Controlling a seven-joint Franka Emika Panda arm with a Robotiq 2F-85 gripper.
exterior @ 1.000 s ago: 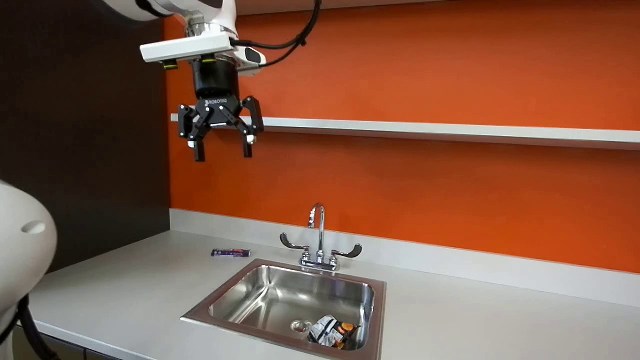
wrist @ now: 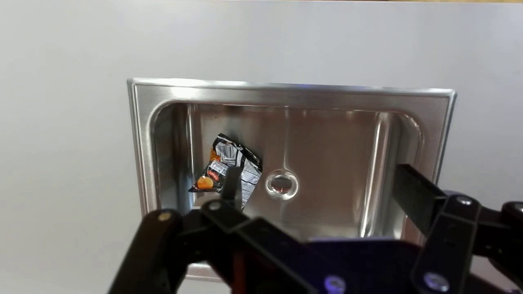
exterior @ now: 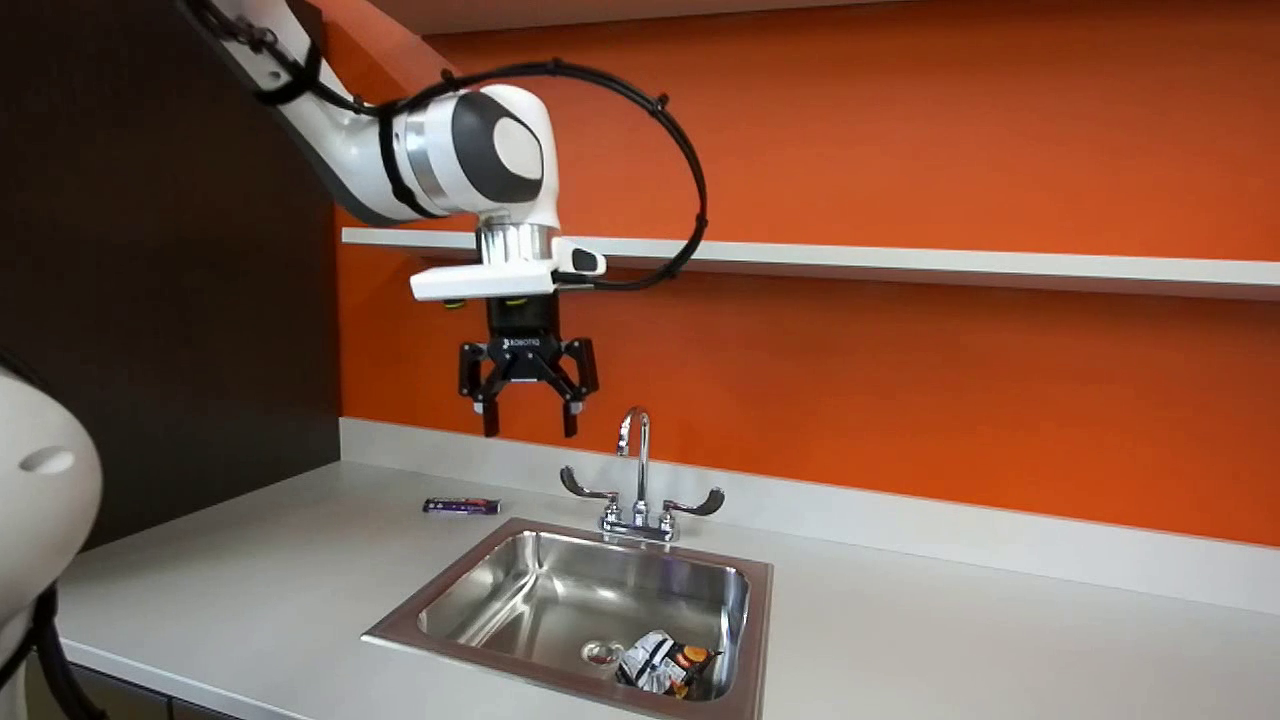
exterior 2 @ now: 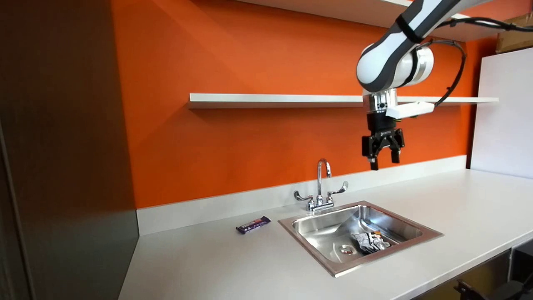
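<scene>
My gripper [exterior: 529, 430] hangs open above the sink area, its fingers pointing down and nothing between them. Well below it, a crumpled chip bag [wrist: 225, 156], black and silver with an orange patch, lies in the basin beside the drain. In the wrist view one finger [wrist: 231, 184] covers part of that bag. On the counter, to the left of the sink in exterior view 2, rests a purple-wrapped bar [exterior 2: 253, 225]. The steel sink [wrist: 289, 93] is set into the counter; its basin holds only the bag as far as I can see.
A chrome faucet [exterior: 642, 480] with two lever handles rises behind the sink. Along the orange wall runs a white shelf [exterior 2: 275, 98]. The grey counter [exterior: 960, 624] is bare to the right of the sink, and a dark panel [exterior: 168, 240] closes off the left side.
In exterior view 1 my gripper has come down and to the right. It was open before as well. The bag and the purple bar have not moved.
</scene>
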